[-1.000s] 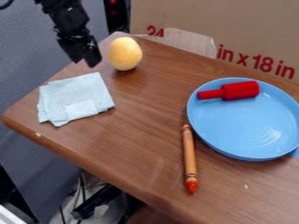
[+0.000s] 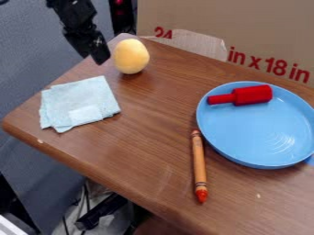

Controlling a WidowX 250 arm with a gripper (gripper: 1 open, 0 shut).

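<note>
My black gripper (image 2: pixel 95 51) hangs at the upper left, over the table's far left edge, just left of a yellow egg-shaped object (image 2: pixel 131 56); whether its fingers are open or shut is unclear. A folded pale blue cloth (image 2: pixel 77 105) lies below it on the wooden table (image 2: pixel 147 156). A blue plate (image 2: pixel 255 138) at the right holds a red cylindrical object with a handle (image 2: pixel 249 95). An orange crayon (image 2: pixel 199 167) lies left of the plate.
A cardboard box (image 2: pixel 227 32) stands along the back of the table. The middle of the table between the cloth and the plate is clear.
My gripper has moved slightly up since about a second ago. The objects on the table have not visibly moved.
</note>
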